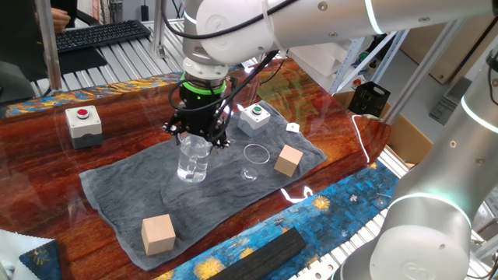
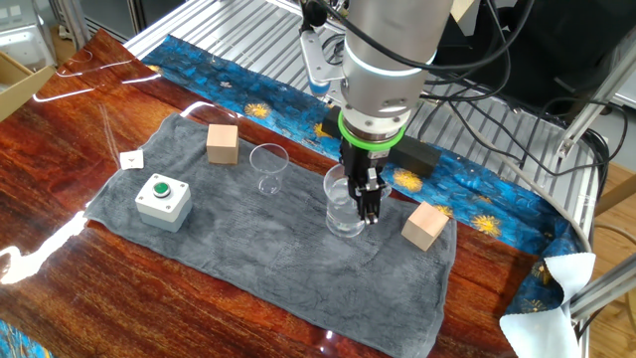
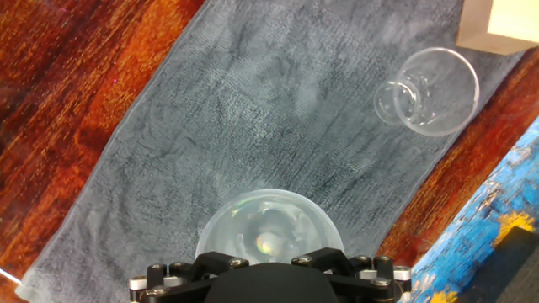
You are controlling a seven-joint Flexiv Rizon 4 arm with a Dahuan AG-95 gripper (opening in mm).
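A clear beaker point(image 1: 193, 165) is held in my gripper over the middle of the grey towel, with what looks like clear liquid inside. My gripper point(image 1: 197, 140) points down over it, its black fingers spread to about the width of the rim, one on each side. In the wrist view the beaker's round mouth point(image 3: 269, 220) lies between the fingers, whose tips are hidden. To one side, an empty stemmed glass point(image 2: 268, 171) stands on the towel, apart from the gripper.
Two wooden blocks point(image 1: 288, 160) sit on the grey towel point(image 1: 117, 190). A green-button box point(image 2: 164, 203) stands near the towel's far edge, a red-button box point(image 1: 84, 127) off it. A black bar point(image 1: 261, 257) lies on the blue cloth. Towel between is clear.
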